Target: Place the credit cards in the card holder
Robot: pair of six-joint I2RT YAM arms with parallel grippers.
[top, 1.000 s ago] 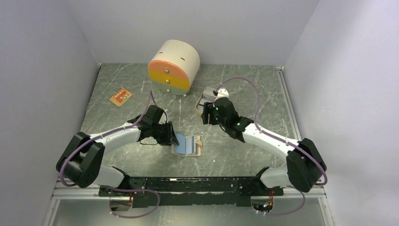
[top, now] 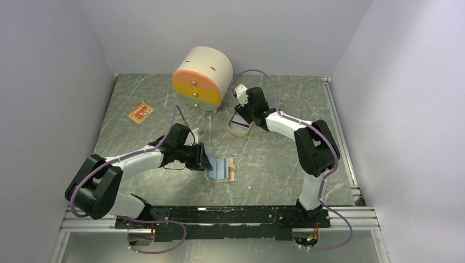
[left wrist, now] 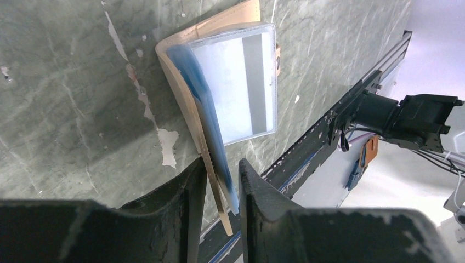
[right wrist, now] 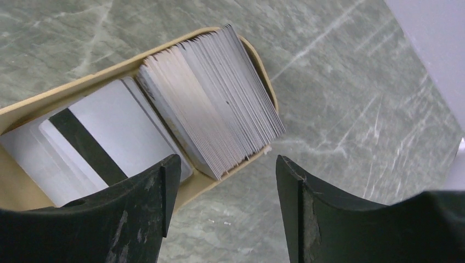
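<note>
The card holder [top: 231, 170] lies open at the front middle. In the left wrist view its clear sleeve with a striped inner [left wrist: 233, 82] faces up, and its raised tan cover [left wrist: 194, 123] stands between the fingers of my open left gripper. My right gripper is open, low over a tan box [right wrist: 88, 82]. That box holds a tight row of upright cards [right wrist: 208, 98] and flat white cards with a black stripe [right wrist: 109, 131]. Nothing is between the right fingertips.
A white rounded cabinet [top: 211, 68] with coloured drawers stands at the back. An orange printed item [top: 140, 112] lies at the left. The right and front-right of the table [top: 285, 175] are clear.
My right arm has moved back, away from the front, to over the card box. My left gripper has shifted slightly right and toward the front with the holder's cover.
</note>
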